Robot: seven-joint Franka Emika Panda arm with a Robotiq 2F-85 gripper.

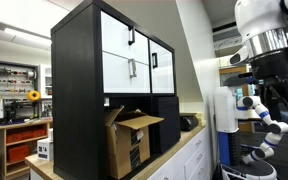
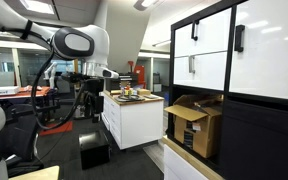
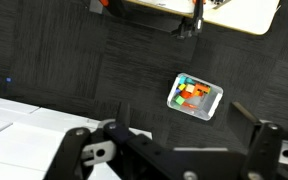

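In the wrist view my gripper has its two dark fingers wide apart along the bottom edge, so it stands open, with nothing gripped between them. Beyond it and well below, a light grey tray holds several small coloured pieces on the dark floor. A tall black cabinet has white doors with dark handles, all closed. An open cardboard box sits in one of its lower compartments, flaps outward. The white arm stands at the left in exterior view 2, apart from the cabinet.
White drawers run below the cabinet along a wooden counter. A black box lies on the floor near the arm. Another white drawer unit with small items on top stands farther back. Between arm and cabinet the floor is mostly clear.
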